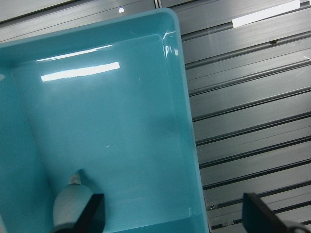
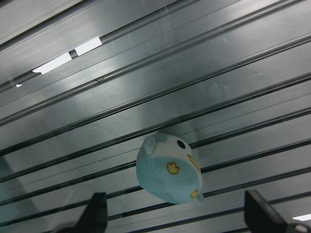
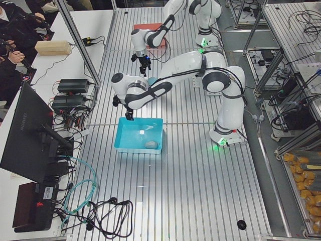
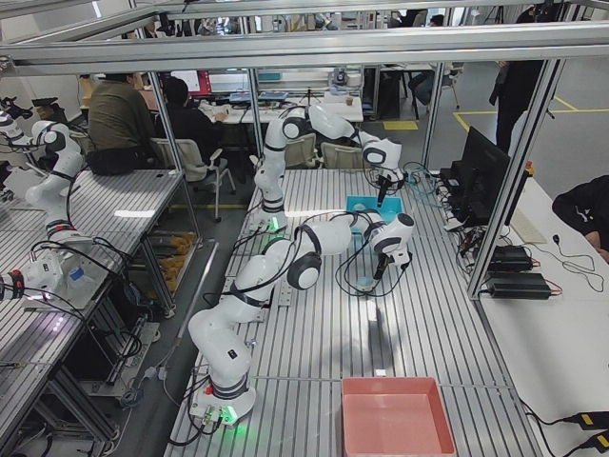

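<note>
My left gripper is open with nothing between its fingers, above the teal bin point(image 3: 125, 135). A grey-blue plush toy point(image 1: 73, 206) lies inside that bin point(image 1: 187, 136), partly behind a finger in the left wrist view. My right gripper is also open and empty, above the bare slatted table, where a round light-blue plush bird point(image 2: 165, 172) with a white face and yellow patches lies just ahead of its fingers.
A pink bin point(image 4: 398, 414) stands at the right arm's end of the table. A monitor point(image 3: 27, 130), power boxes and cables line one side. Loose cables lie on the table near the teal bin; much of the slatted surface is clear.
</note>
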